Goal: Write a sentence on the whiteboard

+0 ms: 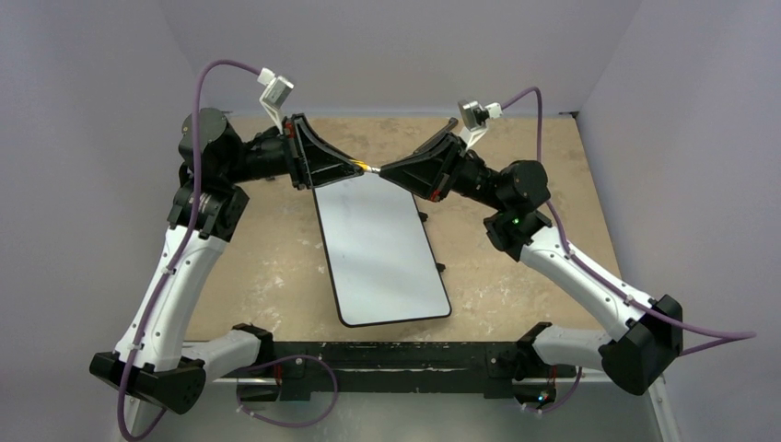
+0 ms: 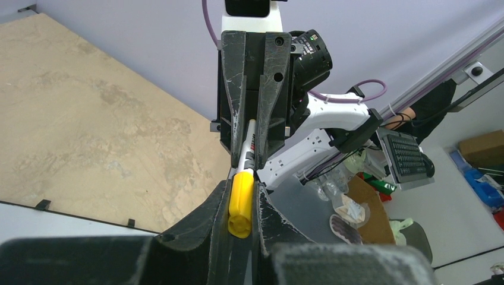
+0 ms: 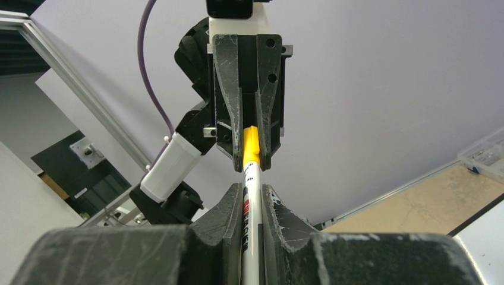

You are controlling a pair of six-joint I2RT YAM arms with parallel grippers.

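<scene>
Above the top end of the whiteboard (image 1: pixel 378 258), my two grippers face each other tip to tip on one marker (image 3: pixel 251 196) with a white body and yellow cap. My left gripper (image 1: pixel 355 169) is shut on the marker's capped end (image 2: pixel 241 205); in the left wrist view the yellow cap lies between its fingers. My right gripper (image 1: pixel 385 172) is shut on the white body, as the right wrist view shows. The marker is held roughly level between them, off the board.
The tan tabletop (image 1: pixel 516 267) is clear on both sides of the board, except for a clear plastic box at the left. Grey walls (image 1: pixel 405 55) surround it. A clear plastic box (image 3: pixel 484 157) shows at the edge of the right wrist view.
</scene>
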